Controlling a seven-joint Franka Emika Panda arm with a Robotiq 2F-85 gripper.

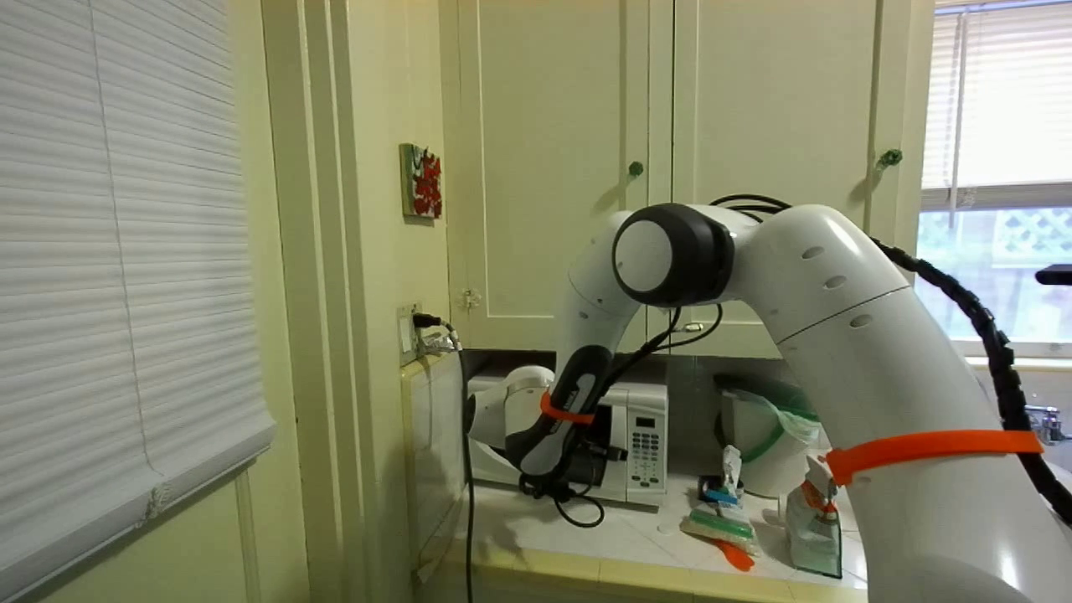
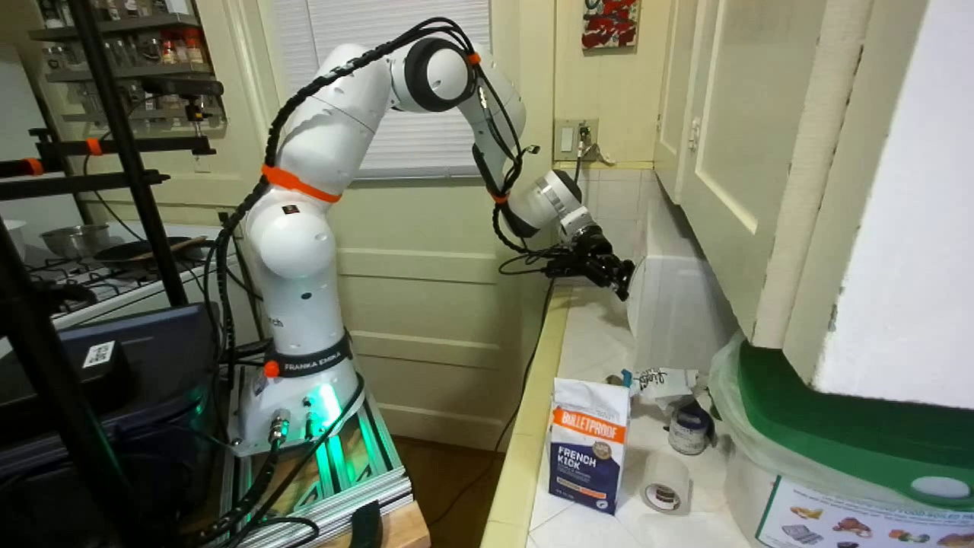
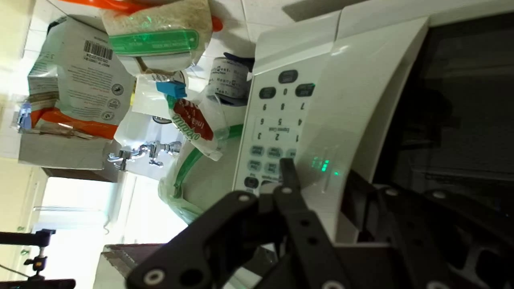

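A white microwave (image 1: 646, 481) stands on the counter, its keypad (image 3: 277, 120) facing the wrist camera. Between keypad and dark door window runs the pale door handle (image 3: 368, 96). My gripper is shut on this handle, one finger (image 3: 290, 178) on the keypad side and the other (image 3: 359, 190) on the window side. Part of the grip is dark and hard to make out. In the second exterior view the black gripper (image 2: 625, 279) points at the microwave front, seen there mostly from its side (image 2: 680, 306). No door gap is clearly visible.
On the counter beside the microwave are a coffee bag (image 2: 589, 447), a paper roll (image 2: 666, 482), a small jar (image 2: 689, 429) and a green-lidded bin (image 2: 849, 438). Cabinets (image 1: 563, 181) hang close above. A cable (image 1: 468, 482) hangs at the left wall.
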